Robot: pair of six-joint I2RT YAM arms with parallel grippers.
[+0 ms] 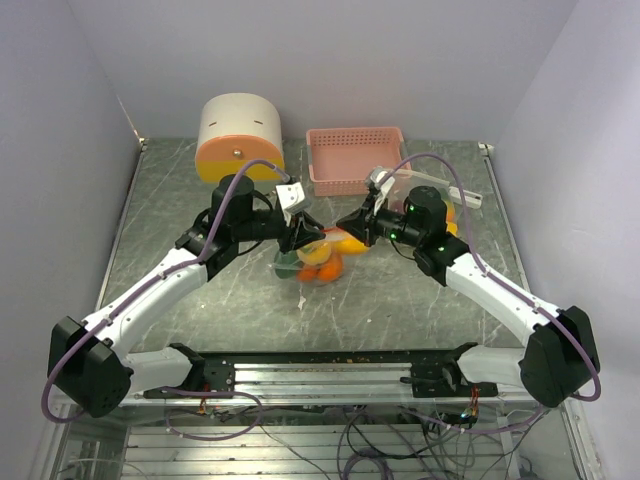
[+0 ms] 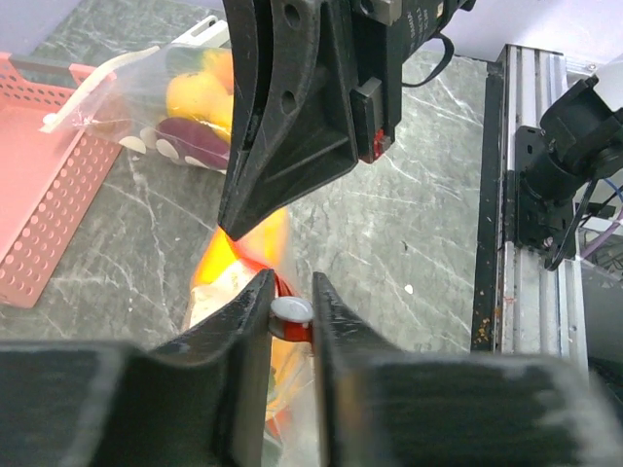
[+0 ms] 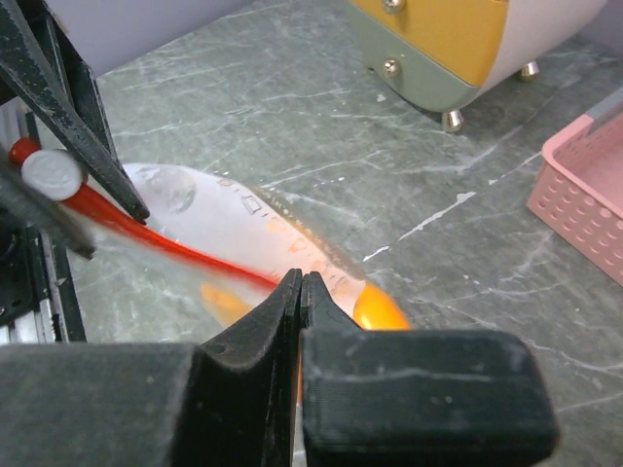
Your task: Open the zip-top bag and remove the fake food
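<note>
A clear bag of fake food lies mid-table, with an orange piece (image 1: pixel 330 268) and a yellow piece (image 1: pixel 351 245) showing. Its red zip strip (image 3: pixel 195 255) runs between my two grippers. Around a red slider with a round grey top (image 2: pixel 292 311), the fingers of my left gripper stand part way open, one on each side; how firmly they touch it is unclear. My right gripper is shut, its tips at the strip's other end, and nothing shows between them. Part of the bag is hidden beneath the left gripper.
At the back stand a pink basket (image 1: pixel 352 186) and a cream, orange-fronted bin (image 1: pixel 238 168). Another clear bag (image 2: pixel 146 102) with yellow and purple food lies behind the right arm. The table's front is clear.
</note>
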